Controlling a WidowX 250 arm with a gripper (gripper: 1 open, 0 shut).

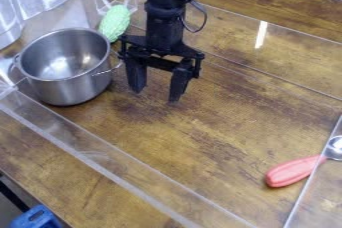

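Observation:
The black gripper (158,77) hangs at the upper middle over the wooden table, just right of a steel pot (67,64), with its two fingers spread apart and no object visible between them. Behind the pot and left of the arm lies a pale green corn-like object (115,20). A spoon with a pink handle (291,170) lies at the lower right.
The table (201,162) is clear in the middle and at the upper right. A blue object (38,218) shows at the bottom left corner. Clear panels or edges run along the near left and right sides.

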